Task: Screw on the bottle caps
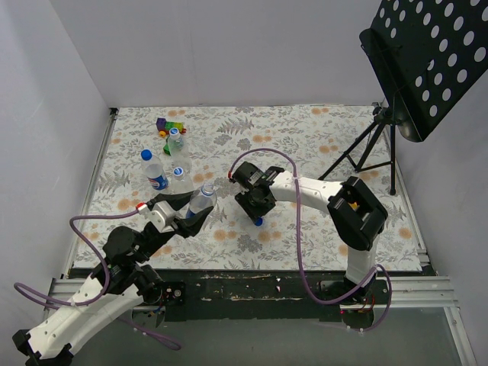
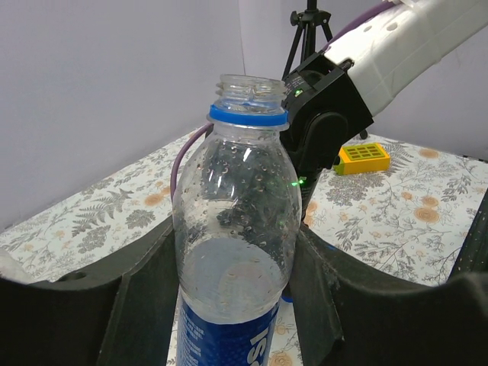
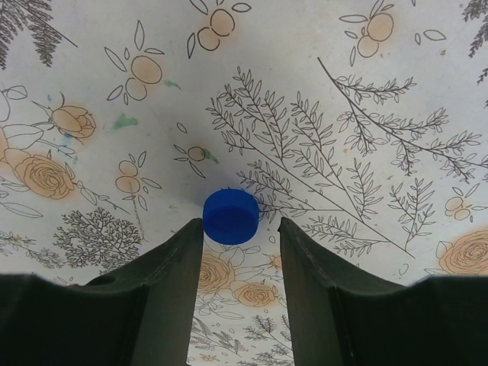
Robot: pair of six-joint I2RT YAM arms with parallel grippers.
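A clear bottle (image 2: pixel 238 198) with a blue neck ring and no cap stands nearly upright in the left wrist view. My left gripper (image 1: pixel 200 213) is shut on its body, above the front left of the table. On the patterned cloth lies a blue cap (image 3: pixel 230 216), also seen as a small blue spot in the top view. Over it my right gripper points down, its fingers apart and nothing gripped. The cap shows between the fingertips, closer to the left one; whether they reach down to its level is hard to tell.
Several bottles stand at the back left, one of them a blue-capped bottle (image 1: pixel 153 169). Colourful toy blocks (image 1: pixel 169 126) lie behind them. A black tripod stand (image 1: pixel 389 114) rises at the right. The table's back middle is clear.
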